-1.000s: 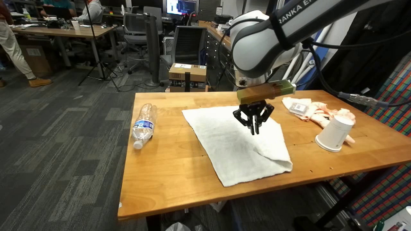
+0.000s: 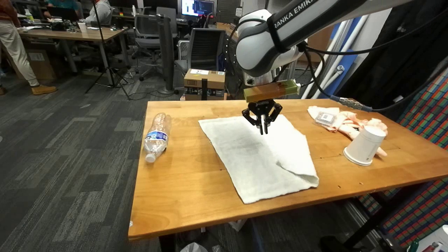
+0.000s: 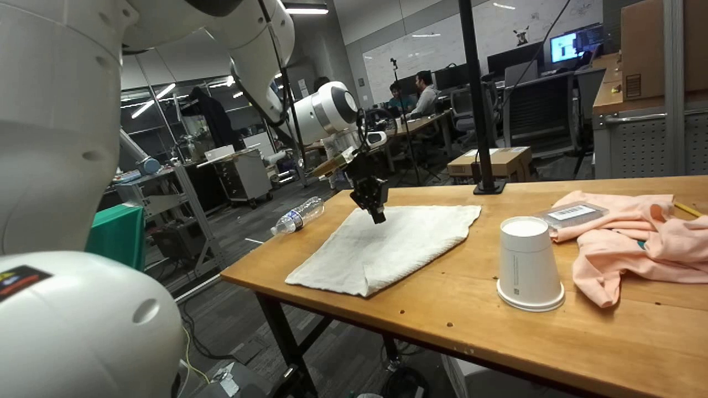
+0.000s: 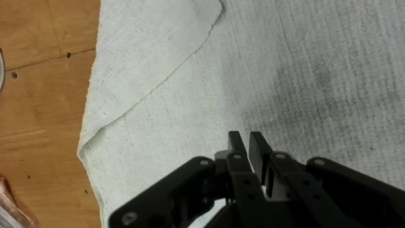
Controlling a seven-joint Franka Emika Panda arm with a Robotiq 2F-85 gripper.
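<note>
A white cloth (image 2: 252,168) lies on the wooden table, its right-hand edge and a corner folded over. In the wrist view that folded flap (image 4: 152,49) runs along the cloth's left side. My gripper (image 2: 263,132) hangs above the far part of the cloth, pointing down and apart from it. Its fingers (image 4: 236,141) are drawn close together, leaving only a slim gap. Through that gap the cloth's white shows, and I can make out no object held there. From the other side, the gripper (image 3: 379,218) also appears over the cloth.
A clear plastic bottle (image 2: 157,136) lies at the table's left. An upside-down white cup (image 2: 365,145) stands on the right, beside a crumpled peach cloth (image 3: 624,245) with a small clear case (image 3: 574,213) on it. Bare table (image 2: 180,189) shows between bottle and white cloth.
My gripper has shifted left and toward the far side of the table, still above the cloth. The cloth, bottle and cup have stayed put.
</note>
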